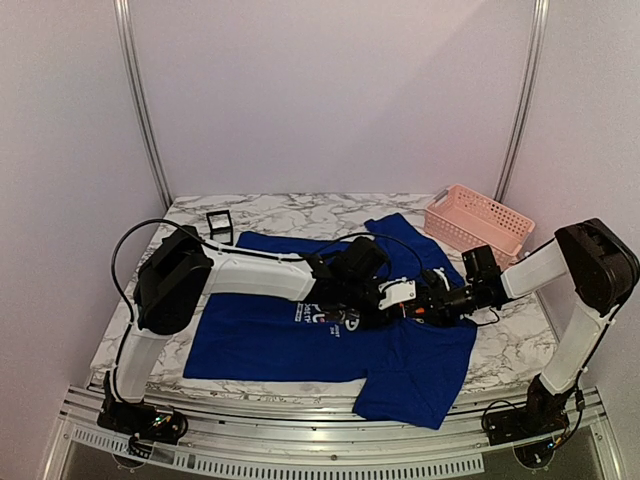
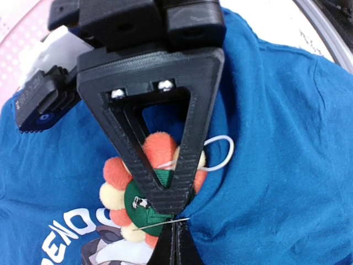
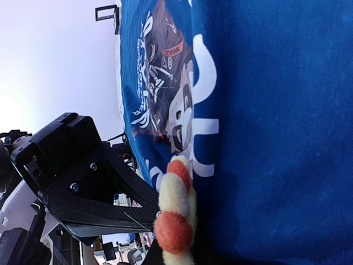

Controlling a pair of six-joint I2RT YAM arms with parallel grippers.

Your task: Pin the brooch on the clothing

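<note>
A blue shirt [image 1: 270,340] with a white print lies spread on the table. The flower brooch [image 2: 116,174], orange and cream petals around a green back, is held at the shirt's front by my right gripper [image 1: 440,305], largely hidden in its own wrist view [image 3: 174,232]. A thin pin crosses the green back at the tips of my left gripper, which is shut; the shirt bunches right beside it. Both grippers meet at the shirt's right part. Whether the pin passes through the cloth cannot be seen.
A pink basket [image 1: 480,205] stands at the back right. A small black frame [image 1: 220,225] is at the back left. The marble table [image 1: 300,210] is bare along the back between the black frame and the basket.
</note>
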